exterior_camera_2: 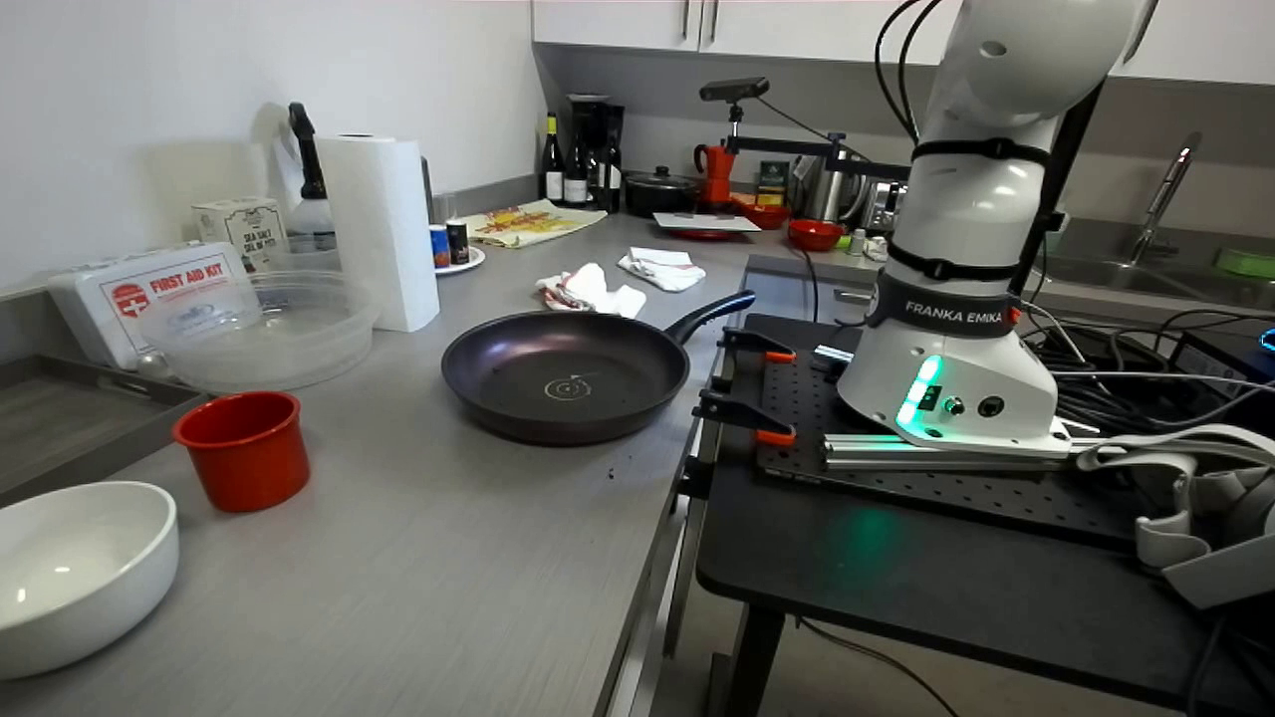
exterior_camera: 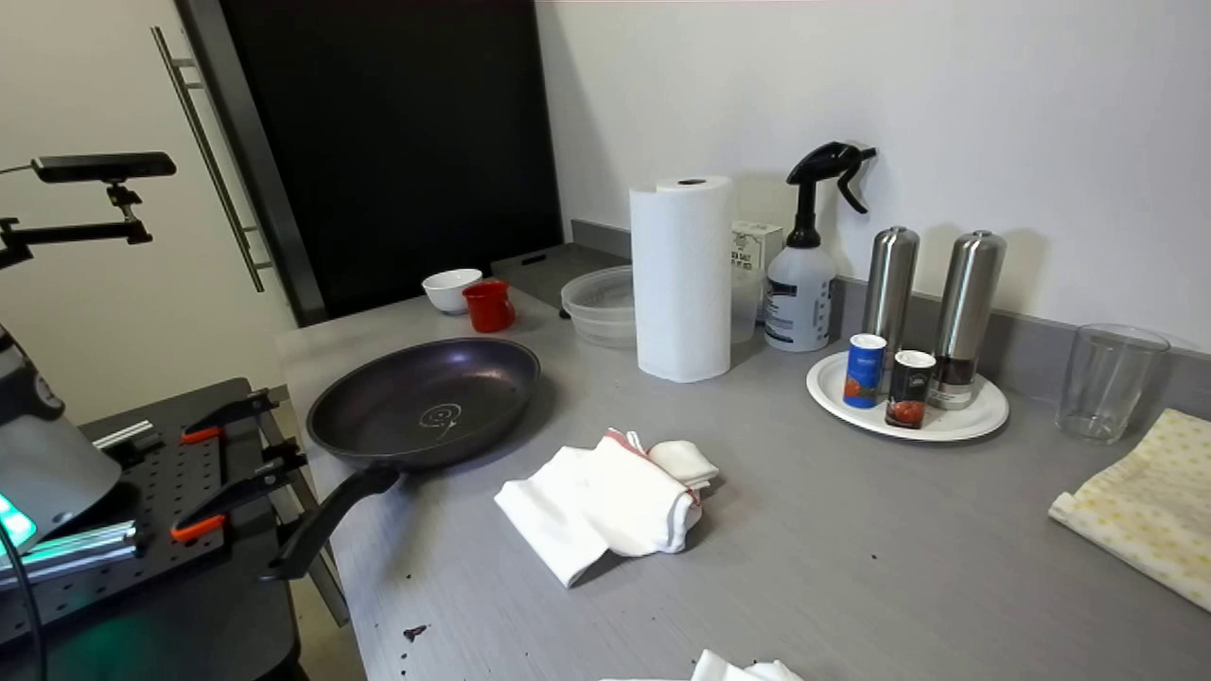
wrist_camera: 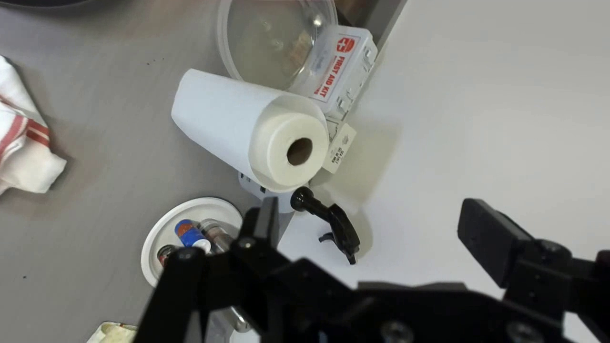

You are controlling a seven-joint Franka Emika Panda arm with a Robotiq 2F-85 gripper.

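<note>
In the wrist view my gripper stands open, its black fingers wide apart with nothing held between them. Beneath it are the white wall and the black head of the spray bottle (wrist_camera: 338, 228). The paper towel roll (wrist_camera: 228, 123) stands upright on the counter beside that bottle. A dark frying pan (exterior_camera: 426, 397) rests on the counter, its handle reaching past the edge. Near the pan lies a crumpled white towel (exterior_camera: 607, 499) with red stripes. Neither exterior view shows the gripper.
A white plate (exterior_camera: 834, 392) carries two small shakers and two steel mills near the wall. Close by stands a clear glass (exterior_camera: 1110, 386). A red cup (exterior_camera_2: 245, 454), a white bowl (exterior_camera_2: 84, 574) and a clear plastic tub (exterior_camera_2: 269, 341) occupy the far end. The front counter is mostly bare.
</note>
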